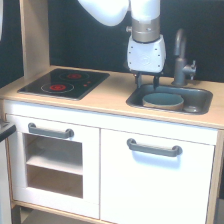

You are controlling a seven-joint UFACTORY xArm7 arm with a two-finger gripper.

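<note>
My gripper (147, 82) points down over the left part of the sink (198, 103), its two dark fingers standing apart. It looks open, with nothing visible between the fingertips. Below and slightly to the right of it, a round, shallow grey-green pan or bowl (163, 101) sits in the dark basin. The fingertips appear to end just above its left rim; whether they touch it I cannot tell.
A dark faucet (180, 60) rises behind the sink, right of my gripper. At the left is a black cooktop (64, 82) with red-marked burners, bare on top. The wooden counter (112, 97) between is clear. Both white cabinet doors (150, 172) below are shut.
</note>
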